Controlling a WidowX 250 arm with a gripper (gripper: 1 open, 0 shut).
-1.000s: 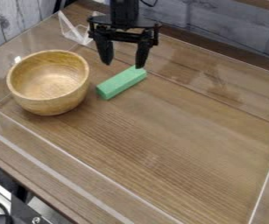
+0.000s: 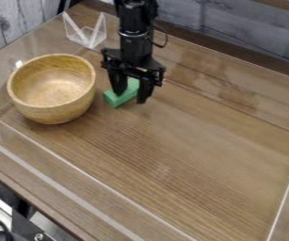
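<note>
My black gripper (image 2: 133, 77) reaches down from the top centre over a green block (image 2: 121, 97), which lies on the wooden table and is partly hidden behind it. The fingers straddle the block's upper right part. Whether they touch it, and how far apart they stand, is hard to tell in this small view.
A large tan bowl (image 2: 53, 85) stands to the left, close beside the green block. The table (image 2: 197, 160) is clear to the right and in front. Its raised edges run along the back and left.
My gripper has come down and forward from above and behind the green block to right over it, now covering part of it.
</note>
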